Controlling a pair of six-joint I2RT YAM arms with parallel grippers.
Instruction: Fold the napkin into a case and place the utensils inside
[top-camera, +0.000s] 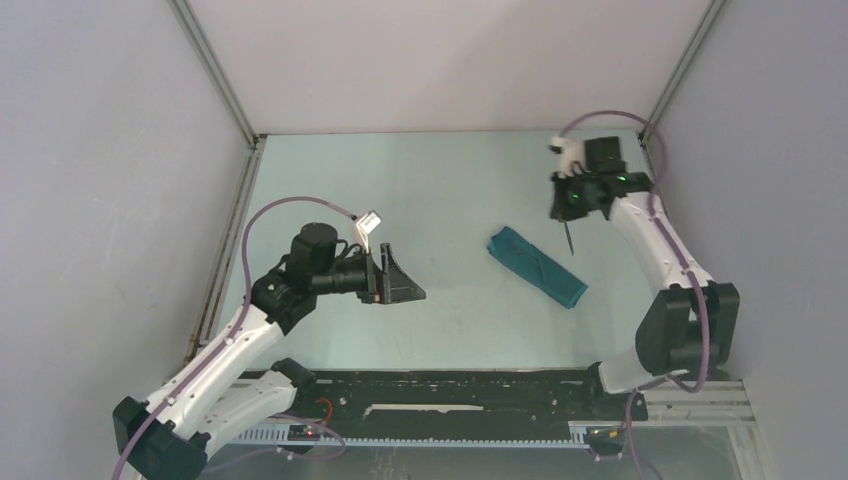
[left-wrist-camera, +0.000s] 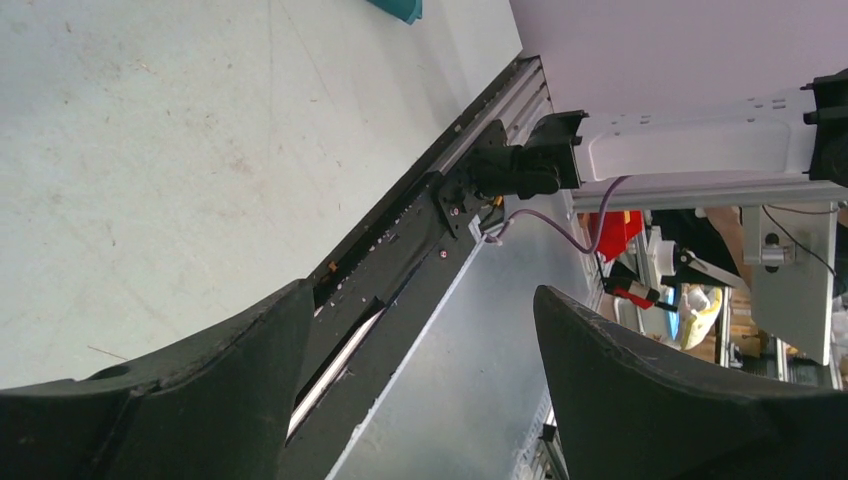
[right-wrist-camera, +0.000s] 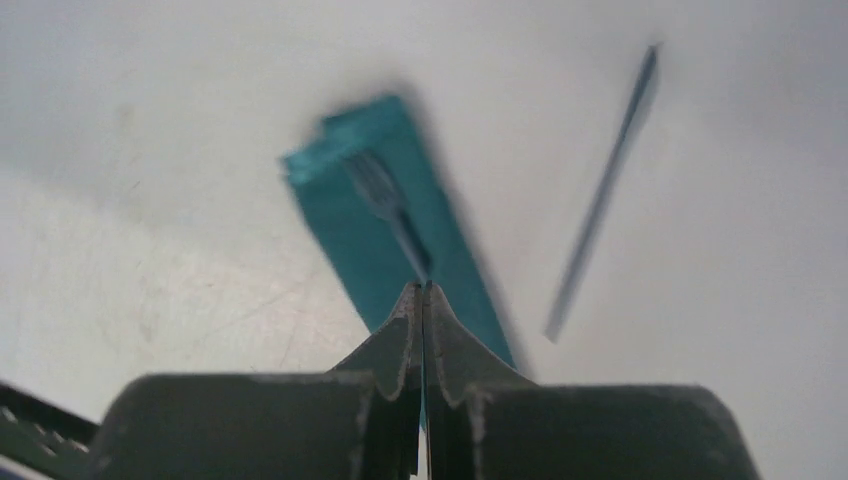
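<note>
The folded teal napkin (top-camera: 535, 265) lies right of centre on the table. My right gripper (top-camera: 562, 212) is above and beyond it, shut on nothing, with a thin fork (right-wrist-camera: 395, 215) lying on the napkin in the blurred right wrist view. A dark thin strip (right-wrist-camera: 605, 185) shows to the right there; I cannot tell whether it is an object or shadow. My left gripper (top-camera: 390, 275) hangs over the left-centre table, part open with nothing between its fingers; a napkin corner (left-wrist-camera: 398, 8) shows at the top of its wrist view.
The pale table (top-camera: 420, 180) is clear at the back and centre. Its dark front rail (top-camera: 480, 385) runs along the near edge, and walls stand at the sides and back.
</note>
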